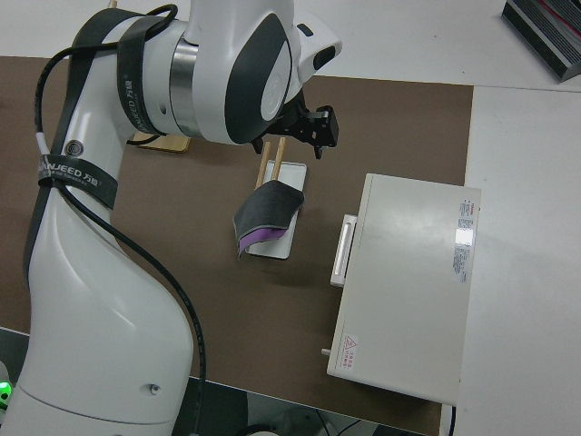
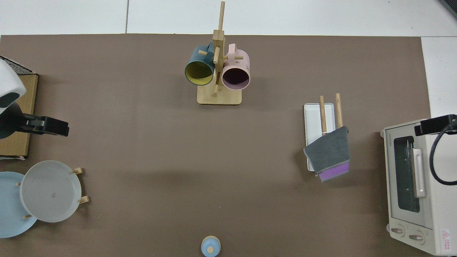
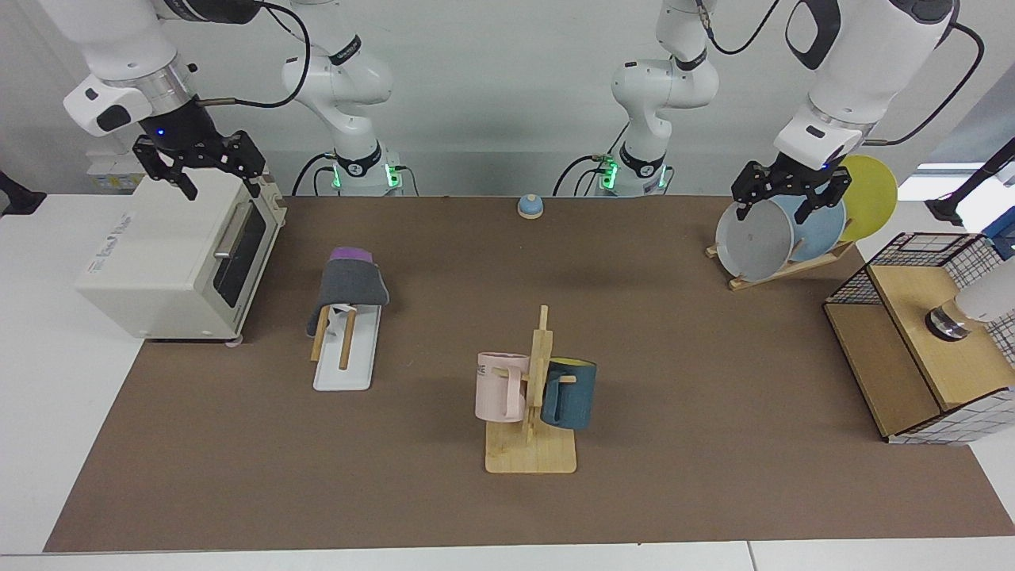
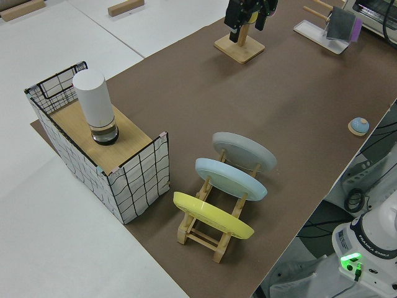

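A wooden mug tree (image 2: 218, 96) holds a teal mug (image 2: 199, 64) and a pink mug (image 2: 236, 72). A white tray (image 2: 312, 122) bears two wooden sticks and a grey-and-purple cloth (image 2: 327, 152). A white toaster oven (image 2: 407, 218) stands closed at the right. One black gripper (image 2: 55, 126) hangs at the left of the top view, near the plate rack and wooden shelf. The other black gripper (image 3: 208, 171) is over the oven. Nothing visible is held; whether the fingers are open is unclear.
White, blue and yellow plates (image 4: 211, 214) stand in a rack. A wire-sided shelf (image 4: 130, 146) holds a white cylinder (image 4: 93, 99). A small blue round object (image 2: 210, 246) lies at the front edge. The mat's middle is clear.
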